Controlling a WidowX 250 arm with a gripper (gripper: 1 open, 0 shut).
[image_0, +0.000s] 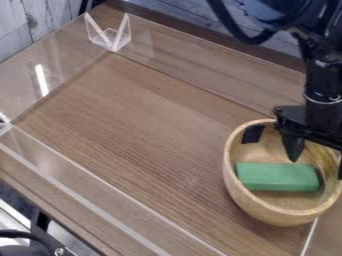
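Note:
A round wooden bowl (245, 204) stands at the right of the table, holding a green rectangular block (278, 178). The black arm comes in from the right edge, and its gripper (293, 140) points down into the back of the bowl, above and behind the green block. A dark piece lies at the bowl's back left, too unclear to name. Whether the gripper is open or shut, or holds anything, I cannot tell.
The wooden table (134, 130) is clear in the middle and left. A clear plastic bracket (108, 33) stands at the back left. Black cables show at the bottom left corner.

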